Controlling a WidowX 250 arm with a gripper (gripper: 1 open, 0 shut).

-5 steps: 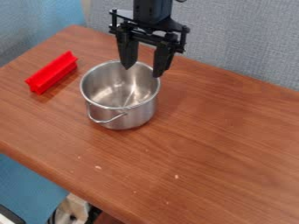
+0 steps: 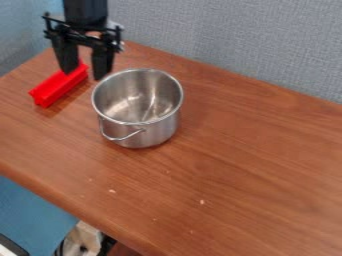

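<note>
My black gripper point(image 2: 86, 56) is at the upper left, its two fingers spread open above and around the red block point(image 2: 56, 86), which lies on the wooden table near the left edge; whether it touches the block I cannot tell. A steel pot point(image 2: 138, 106) with a wire handle stands upright just right of the block.
The wooden table point(image 2: 241, 170) is clear across its right and front parts. A grey wall point(image 2: 254, 40) rises behind it, and a blue area lies beyond the left edge.
My gripper has moved from above the pot leftward to over the red block. The block and pot look unmoved.
</note>
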